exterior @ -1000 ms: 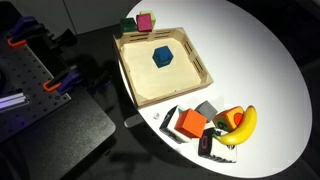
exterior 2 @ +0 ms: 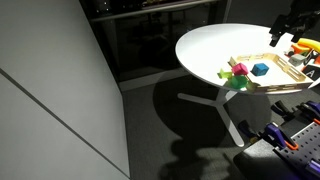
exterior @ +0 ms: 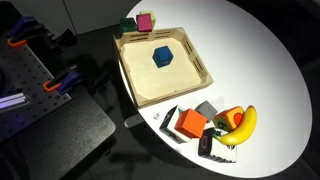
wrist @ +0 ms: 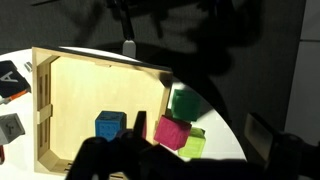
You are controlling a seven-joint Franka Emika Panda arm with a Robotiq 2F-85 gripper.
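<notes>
In the wrist view my gripper stands open, its two dark fingers wide apart, with nothing held between them. A blue cube [exterior: 162, 56] lies inside the shallow wooden tray [exterior: 205, 82]. Just outside one tray edge sit a dark green cube [wrist: 185, 103], a pink cube [wrist: 172, 132] and a lime green cube [wrist: 194, 143], close together. Seen from the wrist, these three are between the fingers' outlines, below the gripper. How high the gripper is above them I cannot tell.
At the other end of the tray lie an orange cube [exterior: 190, 123], a grey block [exterior: 206, 109], black-and-white boxes and a yellow banana [exterior: 240, 127]. The white round table [exterior: 270, 60] is bare over its far part. A dark floor shows past its edge.
</notes>
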